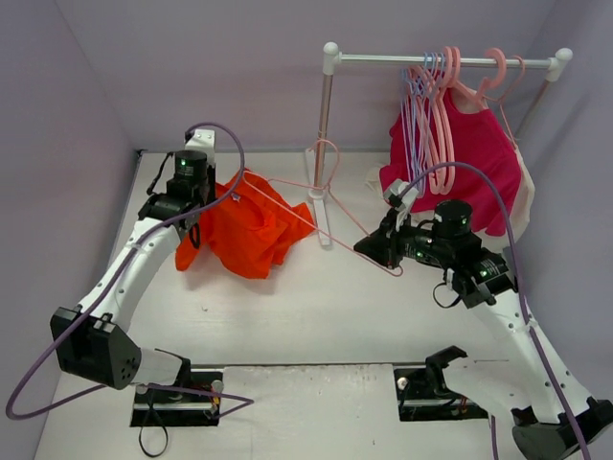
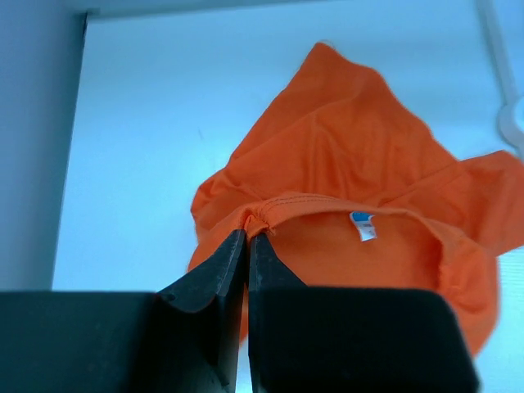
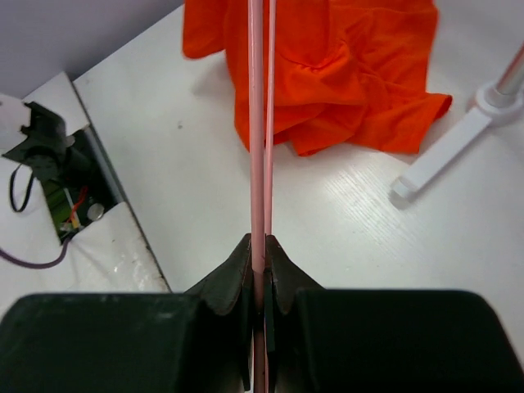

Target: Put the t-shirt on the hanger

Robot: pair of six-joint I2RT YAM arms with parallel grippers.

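Observation:
An orange t-shirt (image 1: 254, 232) hangs partly lifted off the table at the left, its lower folds near the tabletop. In the left wrist view the fingers of my left gripper are shut on the shirt's collar edge, and the neck opening with a blue-and-white tag (image 2: 363, 225) gapes to the right of them. My right gripper (image 1: 391, 261) is shut on one end of a pink hanger (image 3: 258, 164). From there the hanger (image 1: 305, 220) stretches left across the middle, its far tip close to the shirt; whether they touch I cannot tell.
A metal rack (image 1: 441, 61) at the back right carries several pink and blue hangers and a red garment (image 1: 460, 144). Its white foot (image 1: 324, 222) stands between the arms, behind the hanger. The front of the table (image 1: 297, 331) is clear.

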